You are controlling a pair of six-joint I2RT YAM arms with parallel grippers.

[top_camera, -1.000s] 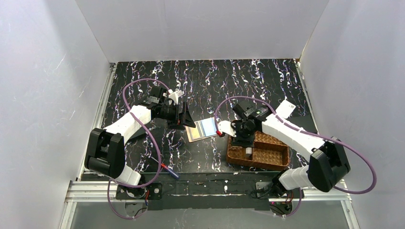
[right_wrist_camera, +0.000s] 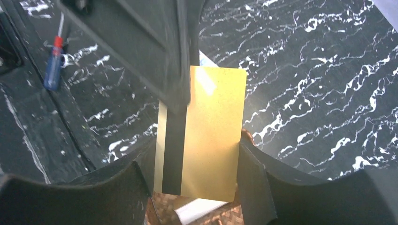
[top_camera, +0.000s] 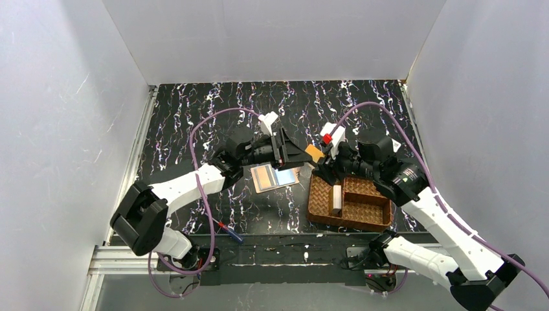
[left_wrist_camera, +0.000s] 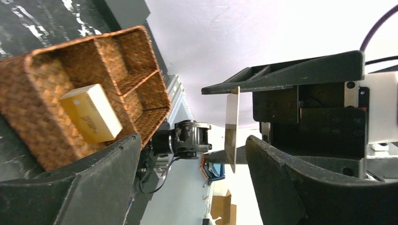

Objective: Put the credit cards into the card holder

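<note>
A gold card (right_wrist_camera: 213,136) with a dark stripe stands between the fingertips of my right gripper, which is shut on its edges. My left gripper is open, its fingers spread wide on either side of the card's near end. In the left wrist view the card (left_wrist_camera: 232,124) appears almost edge-on. One left finger (right_wrist_camera: 176,89) overlaps the card's upper left in the right wrist view. Flat on the table lies an open tan card holder (top_camera: 260,188) with bluish and yellowish panels; its upper part is partly covered by the left arm.
Below the right gripper sits a woven divided basket (top_camera: 349,227) with a pale box (left_wrist_camera: 96,112) in one compartment. A blue-handled screwdriver (top_camera: 232,234) lies near the front edge. The back of the dark marbled table is clear.
My left gripper has moved right, to the card. The right gripper has come up and back from over the basket, with the gold card now visible in it.
</note>
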